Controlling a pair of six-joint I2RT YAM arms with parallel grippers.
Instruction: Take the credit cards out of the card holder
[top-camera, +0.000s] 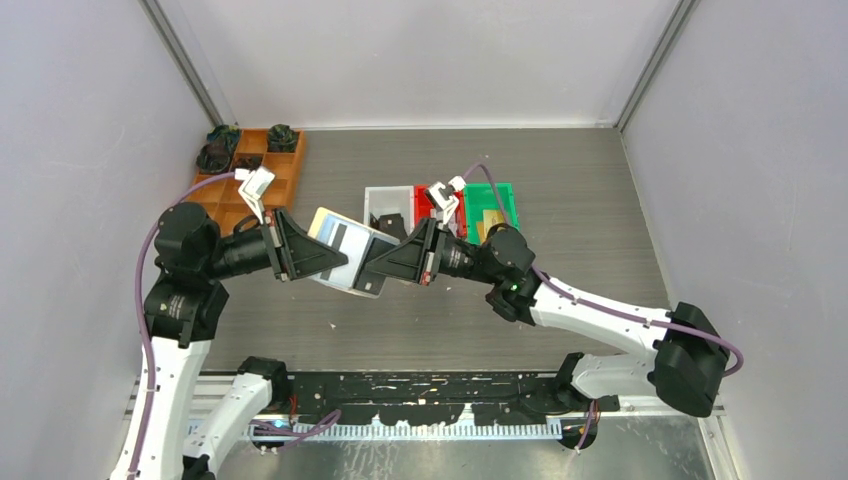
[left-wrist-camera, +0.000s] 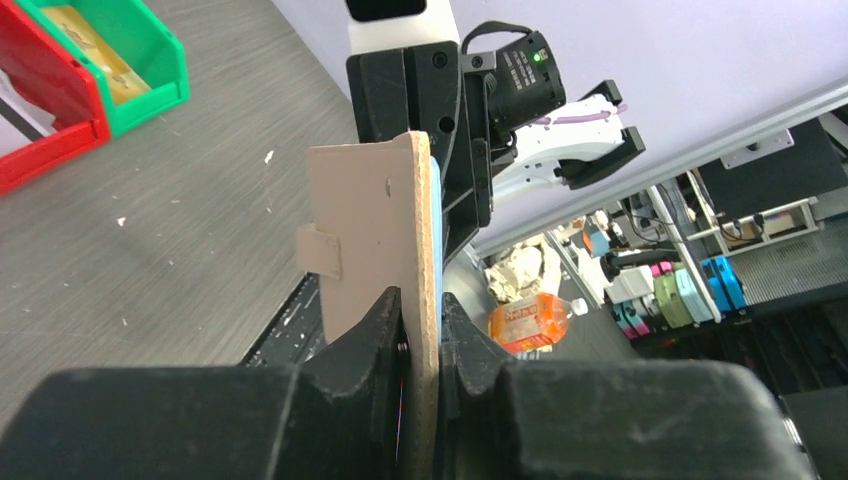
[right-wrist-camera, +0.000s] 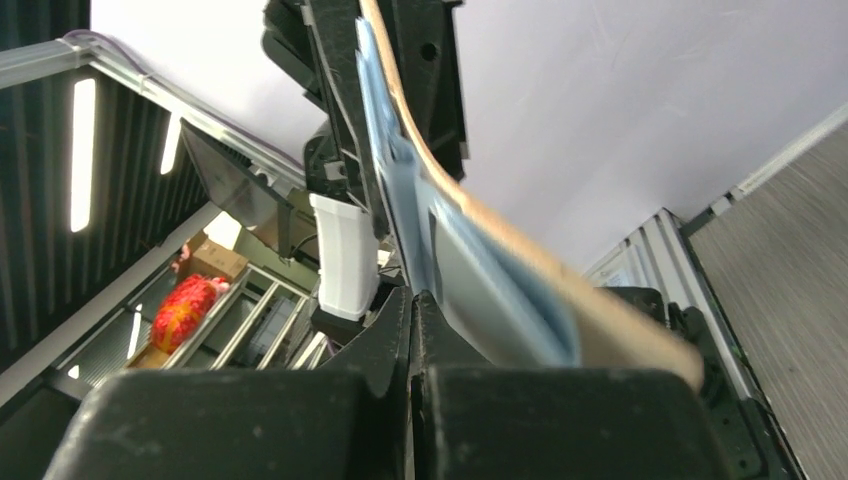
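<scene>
My left gripper (top-camera: 345, 258) is shut on the card holder (top-camera: 345, 238), a flat pale-blue sleeve with grey pockets and a tan cover, held above the table. In the left wrist view the cover (left-wrist-camera: 365, 215) stands edge-on, rising from between the fingers, with a small tab on its side. Opposite, my right gripper (top-camera: 366, 268) is shut, its tips over the holder's right part. The right wrist view shows its fingers (right-wrist-camera: 385, 345) together, nothing seen between them, close beside the bluish sleeve (right-wrist-camera: 490, 280). Whether they touch it I cannot tell.
Behind the arms stand a white bin (top-camera: 390, 190), a red bin (top-camera: 422, 190) and a green bin (top-camera: 490, 187). An orange divided tray (top-camera: 285, 165) is at the back left. The table's front middle (top-camera: 450, 340) is clear.
</scene>
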